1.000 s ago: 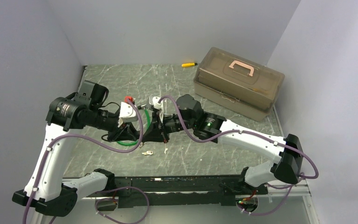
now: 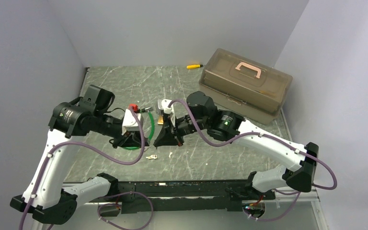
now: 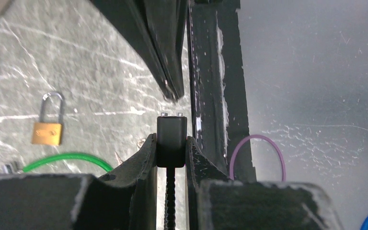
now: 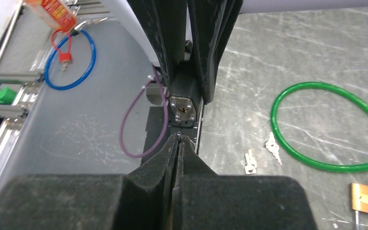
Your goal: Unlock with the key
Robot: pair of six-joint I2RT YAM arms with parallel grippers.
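Note:
A black lock body [image 3: 171, 139] sits between the fingers of my left gripper [image 2: 145, 142], which is shut on it. Its metal end face with a keyhole [image 4: 182, 109] shows in the right wrist view, and a dark cable runs from it in the left wrist view. My right gripper is shut, its tips just short of that face. A tiny shiny bit shows at its fingertips [image 3: 171, 92]; I cannot tell whether it is a key. On the table lie two keys, one silver key [image 4: 272, 147] and another key [image 4: 250, 162] beside it.
A brass padlock [image 3: 47, 133] with a closed shackle and a green cable loop [image 4: 316, 86] lie on the table. Farther back stand a brown toolbox [image 2: 247, 79] and a yellow-handled tool [image 2: 194, 66]. The table's front edge is close to both grippers.
One second ago the two grippers' tips were touching or overlapping; now a small gap separates them. My right gripper has drawn back to the right. The left arm has shifted slightly.

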